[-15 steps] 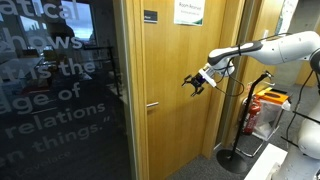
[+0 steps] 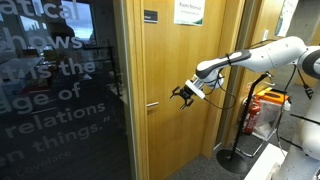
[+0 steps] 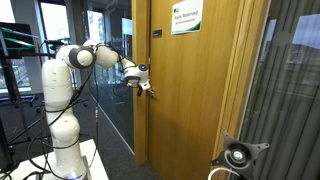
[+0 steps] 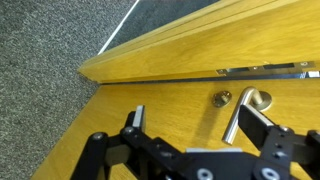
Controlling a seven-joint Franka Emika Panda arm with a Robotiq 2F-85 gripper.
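A wooden door (image 2: 178,60) fills the middle of exterior view 1, with a small silver lever handle (image 2: 152,104) near its left edge. My gripper (image 2: 183,97) hangs in front of the door, to the right of that handle. In the wrist view the lever handle (image 4: 238,115) runs beside the right finger, a round lock (image 4: 221,98) to its left. The gripper stands open there, its fingers well apart and nothing gripped. How far the fingertips are from the handle cannot be told. From exterior view 2, the gripper (image 3: 147,88) overlaps the handle's area.
Left of the door stands a dark glass panel (image 2: 60,90) with lettering. A sign (image 2: 188,11) is fixed high on the door. Right of the gripper, beneath and behind the arm, are a post with a round black base (image 2: 235,160) and a bin with an orange top.
Over the last second my gripper has come down and slightly left in exterior view 1, nearer the handle's height. The door and the handle have not moved.
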